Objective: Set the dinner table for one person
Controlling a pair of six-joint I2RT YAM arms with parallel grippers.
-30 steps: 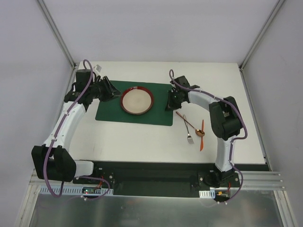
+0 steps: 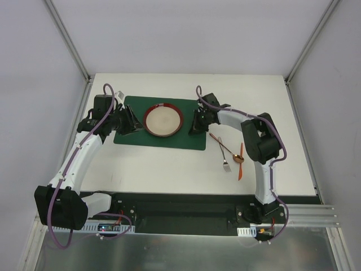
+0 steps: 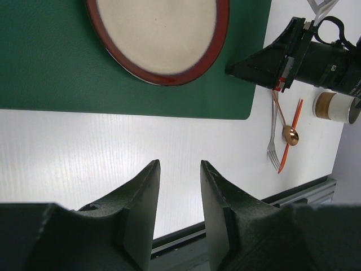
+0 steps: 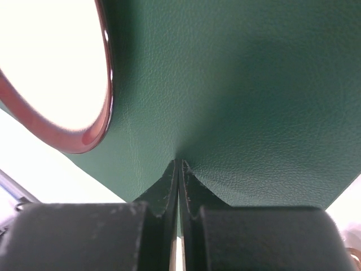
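A red-rimmed cream plate (image 2: 163,119) rests on the green mat (image 2: 130,138). My left gripper stands part open above the table, left of the plate in the top view, nothing between its fingers. My right gripper is shut, its tips low at the mat just right of the plate, nothing seen between them. Right of the mat lie a fork (image 2: 225,165), a copper spoon (image 2: 238,158) and an orange-handled knife (image 2: 240,173), the spoon crossing over the fork.
The white table (image 2: 169,169) is bare along the front and at the back. Walls enclose it at both sides and behind.
My left gripper has come toward the front of the table since a second ago. My right gripper has shifted slightly left, toward the plate.
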